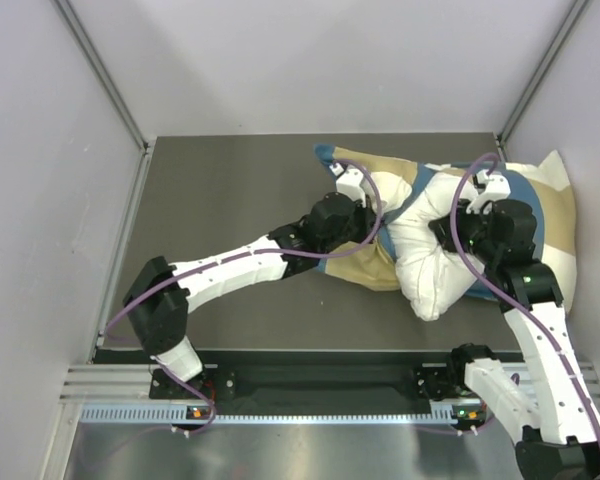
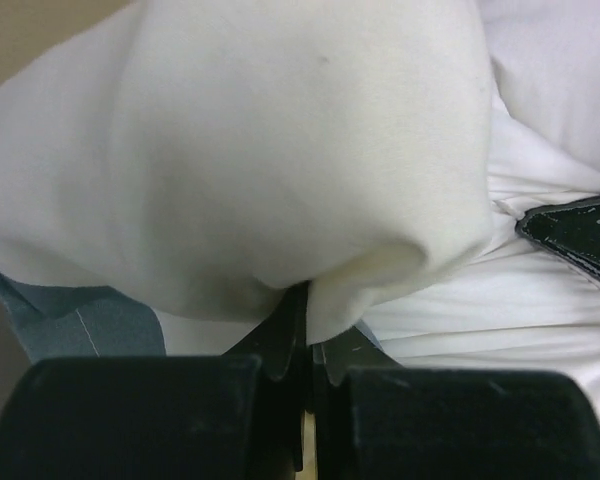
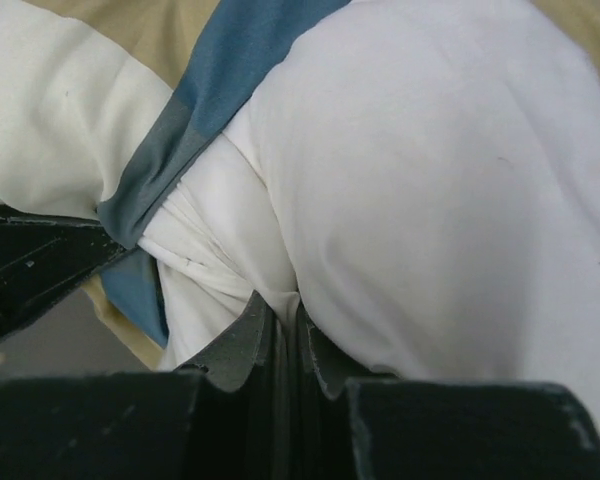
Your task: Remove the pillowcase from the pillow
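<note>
The pillowcase, striped in tan, blue and cream, lies bunched on the right part of the table. White pillow bulges out between my two grippers. On a cream fold of the pillowcase, my left gripper is shut, its fingertips partly buried in the cloth. My right gripper is shut on a pinched ridge of the white pillow. A blue band of the pillowcase runs across the right wrist view, left of that pinch.
The grey table is bare on the left. White walls enclose the back and sides, with the cloth's right end close to the right wall. In the left wrist view, a black right finger shows nearby.
</note>
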